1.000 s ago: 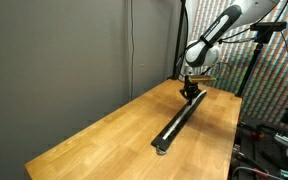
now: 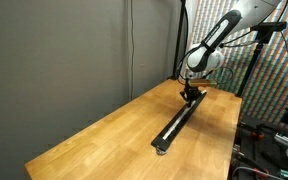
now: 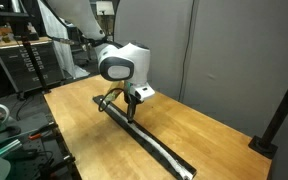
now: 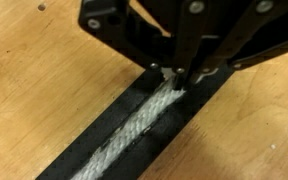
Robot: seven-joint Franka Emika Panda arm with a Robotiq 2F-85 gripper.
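Observation:
A long black channel (image 2: pixel 162 144) lies diagonally on the wooden table, with a white braided rope (image 4: pixel 130 128) running along it. My gripper points down over the channel, its fingertips low at the rope. The fingers are shut with rope between them, though the arm's dark hardware covers much of the contact. In exterior view 2 the gripper (image 3: pixel 131 119) stands above the far half of the channel (image 3: pixel 170 158), and the near end shows clear of the arm. Part of the rope behind the fingers is hidden.
Bare wooden table (image 2: pixel 94 125) spreads widely to the left of the channel in exterior view 1. A grey wall (image 2: pixel 59 70) stands behind it. Dark equipment (image 2: pixel 279 145) sits beyond the table's right edge.
The arm has shifted very slightly at the same part of the channel. The channel shows no visible movement.

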